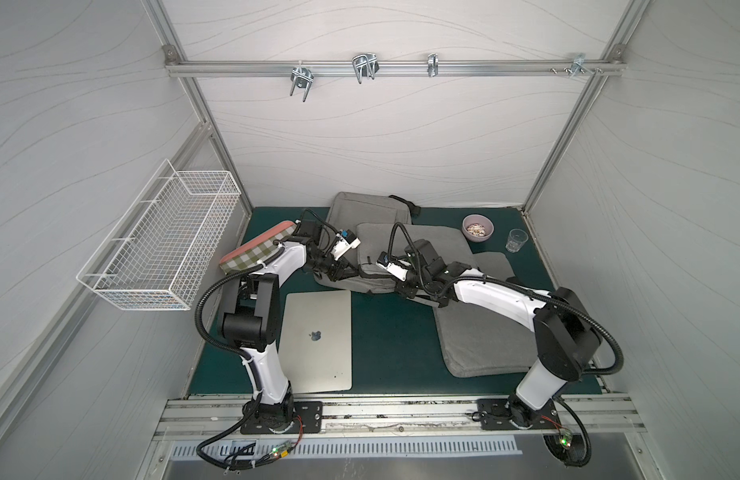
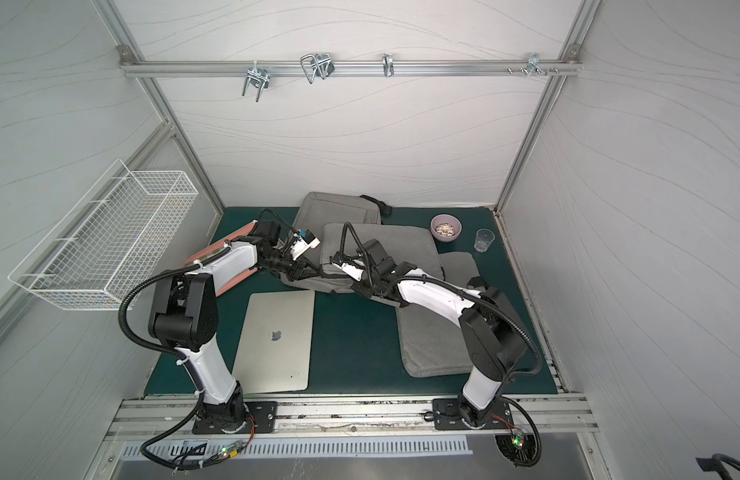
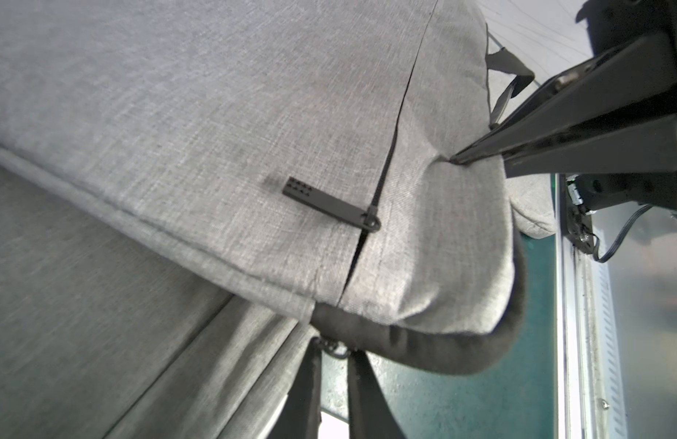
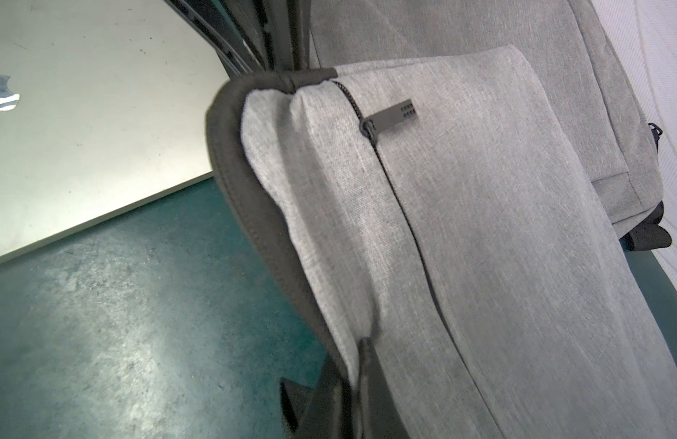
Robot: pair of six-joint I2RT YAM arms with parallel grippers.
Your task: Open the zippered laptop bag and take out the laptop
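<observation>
The grey laptop bag [image 1: 386, 236] lies across the middle, with its front pocket zipper puller [image 3: 331, 206] on the fabric. My right gripper is shut on the bag's front edge. My left gripper is at the bag's corner, its fingers part open either side of a small dark metal zipper piece below the dark trim; whether it grips it is unclear. A silver laptop [image 1: 315, 352] lies out on the table at the front left, separate from the bag.
A wire basket [image 1: 162, 240] hangs at left above a checked pouch [image 1: 250, 252]. A bowl [image 1: 477, 228] and glass [image 1: 516, 241] stand back right. Grey padded fabric [image 1: 486, 352] covers the front right. Bare table lies at front middle.
</observation>
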